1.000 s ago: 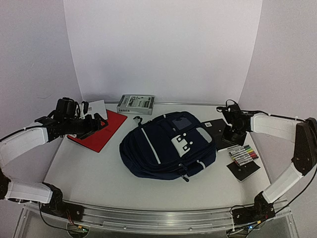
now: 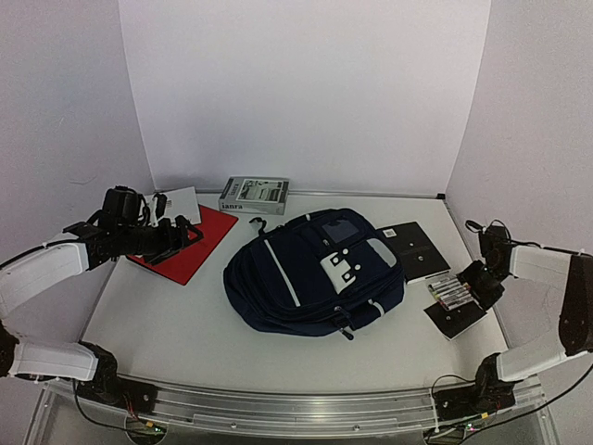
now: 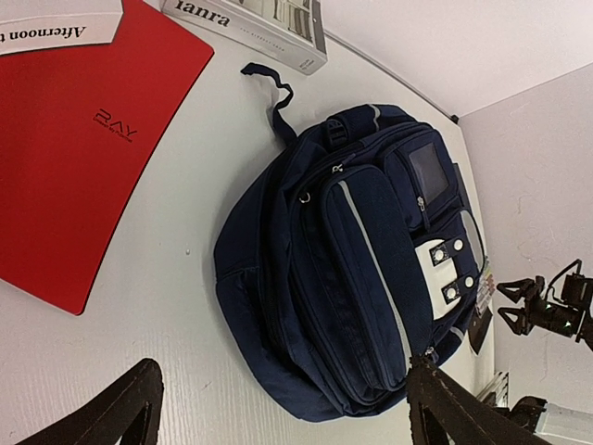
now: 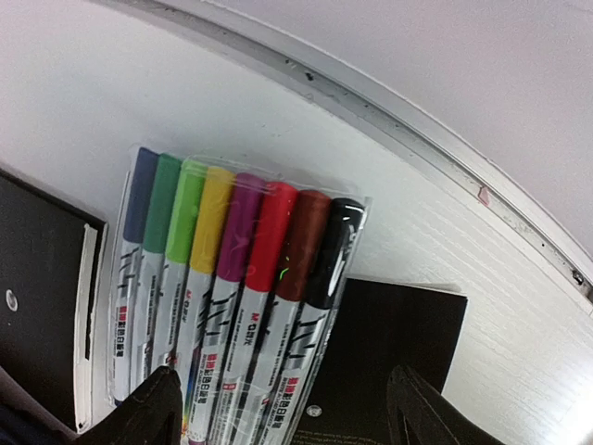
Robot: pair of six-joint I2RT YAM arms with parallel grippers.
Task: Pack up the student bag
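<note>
The dark blue backpack point(image 2: 310, 273) lies flat mid-table, its front pockets facing up. At the right, a clear case of colored markers point(image 4: 250, 241) rests partly over a small black notebook point(image 4: 398, 324). My right gripper is open above the lower part of the marker case, with its fingers point(image 4: 153, 408) spread apart. Over the red folder point(image 2: 206, 243) at the left, my left gripper hovers open and empty. A white booklet point(image 2: 185, 201) overlaps that folder. Behind the backpack lies a grey-and-white box point(image 2: 253, 196).
A larger black notebook point(image 2: 414, 250) lies beside the backpack's right side, close to the markers. The right wall point(image 2: 537, 120) stands close to my right arm. Bare tabletop point(image 2: 185, 343) stretches across the front left.
My right gripper has moved right and toward the front, from over the larger black notebook to the marker case. The left arm and the objects look unmoved.
</note>
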